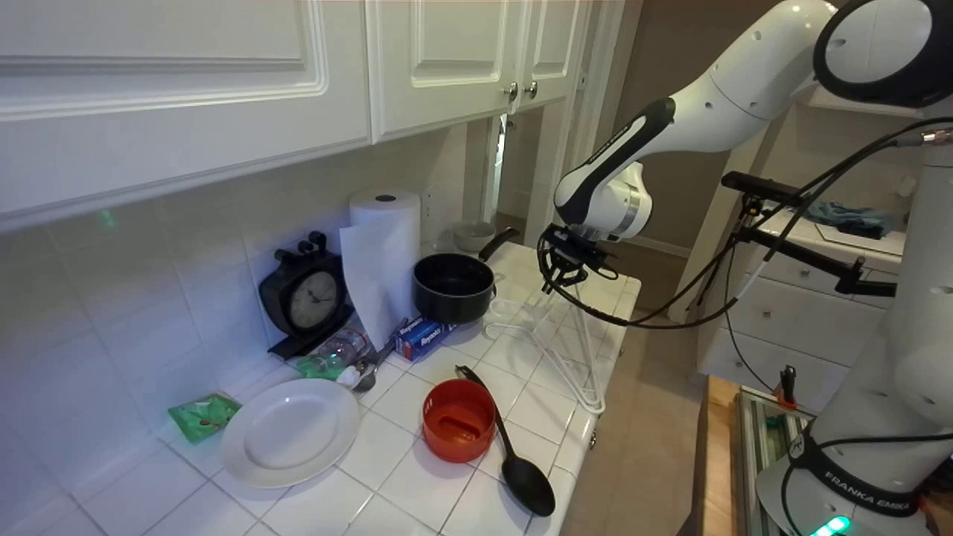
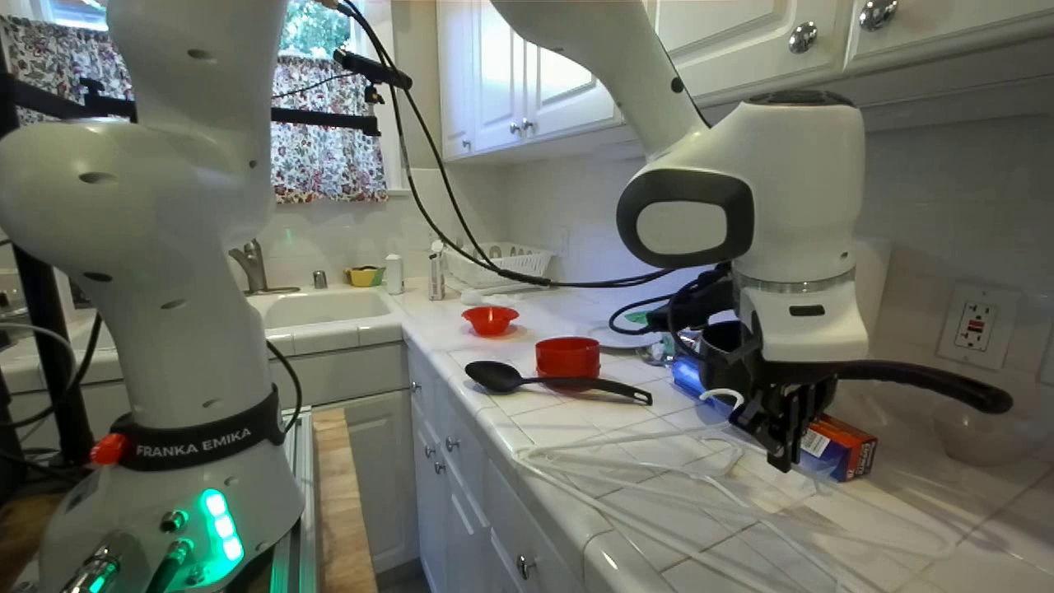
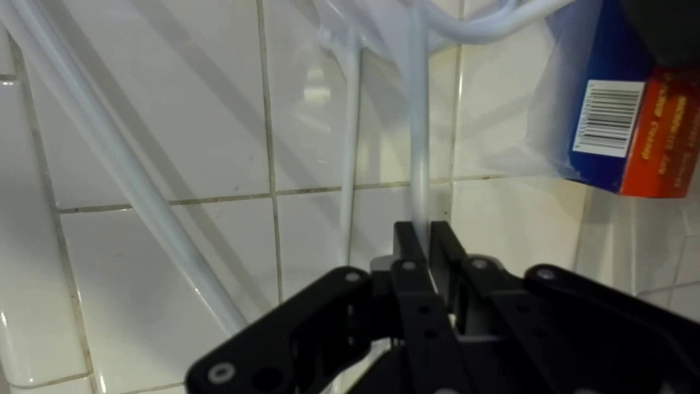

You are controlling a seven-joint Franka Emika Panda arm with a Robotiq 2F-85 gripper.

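Observation:
A white plastic hanger (image 1: 558,366) is over the near right end of the tiled counter. My gripper is shut on one of its thin white bars, which runs between the fingertips in the wrist view. Another long bar of the hanger (image 3: 124,171) slants down the left side there, casting a shadow on the tiles. In exterior view 1 my gripper (image 1: 564,278) is above the counter, right of the black pot. Exterior view 2 has the gripper (image 2: 781,459) in front of the foil box, with the hanger (image 2: 603,489) stretching to its left.
The black pot (image 1: 453,290) is by the paper towel roll (image 1: 393,250) and a blue box (image 1: 422,338). A red bowl (image 1: 457,424), black spoon (image 1: 527,487) and white plate (image 1: 290,433) occupy the counter nearer exterior camera 1. A blue-orange box end (image 3: 607,118) lies right of the gripper.

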